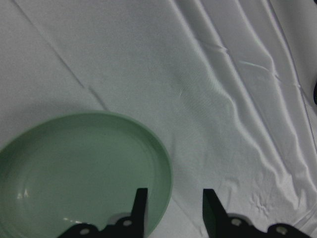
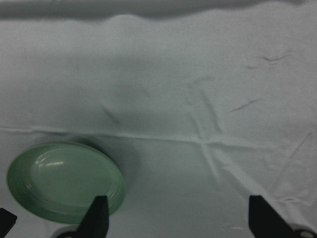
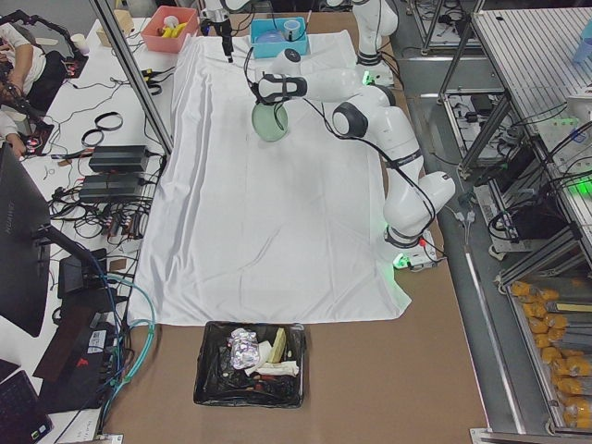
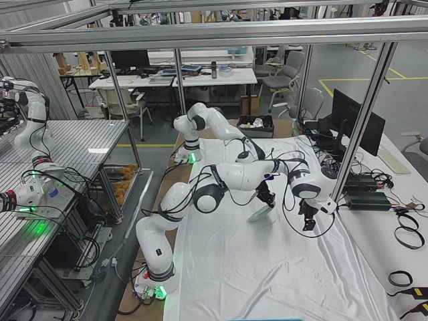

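Observation:
A green oval plate (image 3: 270, 126) (image 4: 258, 215) is tilted up at my left gripper, toward the back of the white cloth. My left gripper is over it; in the left wrist view its fingertips (image 1: 175, 193) stand apart, one over the plate (image 1: 79, 168), the other over cloth beyond the rim. In the right wrist view the plate (image 2: 69, 178) is at lower left, below my right gripper, whose fingers are wide apart with nothing seen between them. In the camera right view that gripper (image 4: 307, 221) hangs right of the plate.
A blue bin (image 3: 264, 48) and a red bin (image 3: 157, 37) stand at the back. A black lined bin (image 3: 213, 370) with mixed items is at the front. The middle and front of the cloth (image 3: 259, 231) are clear.

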